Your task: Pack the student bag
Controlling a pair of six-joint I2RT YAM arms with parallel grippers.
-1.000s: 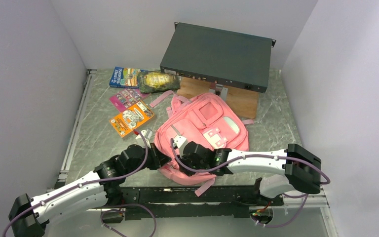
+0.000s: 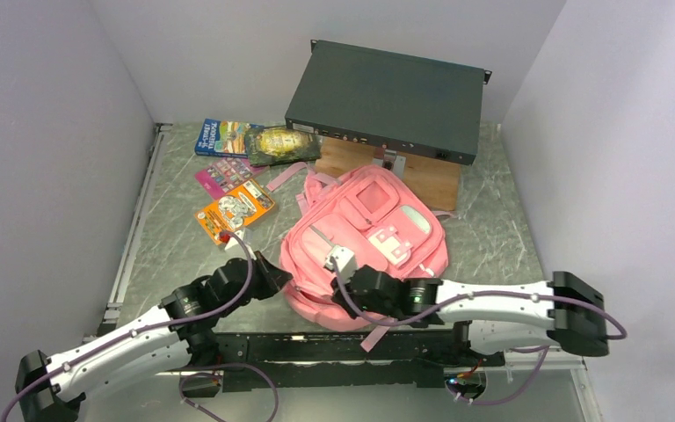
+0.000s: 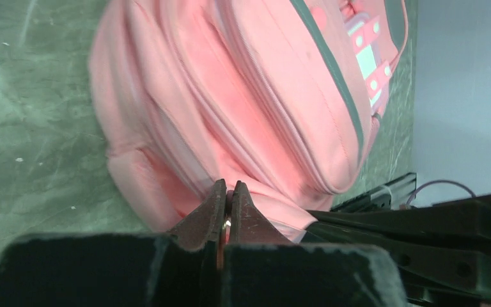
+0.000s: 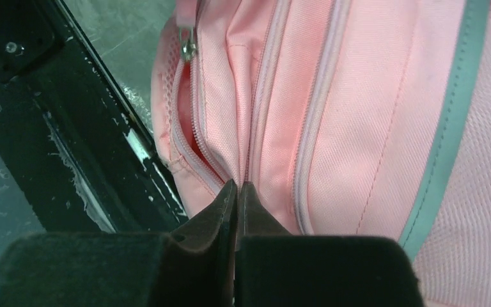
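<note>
The pink backpack (image 2: 330, 233) lies on the grey table, front pocket facing up. At its lower edge my right gripper (image 2: 336, 303) is shut on a fold of the bag; in the right wrist view the pinched cloth (image 4: 238, 128) runs up from the fingertips, beside a partly open zipper (image 4: 195, 144). My left gripper (image 2: 290, 280) is at the bag's lower left corner. Its fingers (image 3: 214, 214) are nearly together, with a thin bit of pink cloth seemingly between them. Orange (image 2: 235, 211), magenta (image 2: 224, 178), blue (image 2: 221, 138) and dark green books (image 2: 281, 143) lie to the left.
A black flat box (image 2: 391, 97) overhangs a wooden board (image 2: 435, 180) behind the bag. Walls enclose three sides; the table's right side is clear.
My right gripper has moved right and the bag has shifted slightly right with it. The left gripper has drawn back a little left. The two grippers stand farther apart.
</note>
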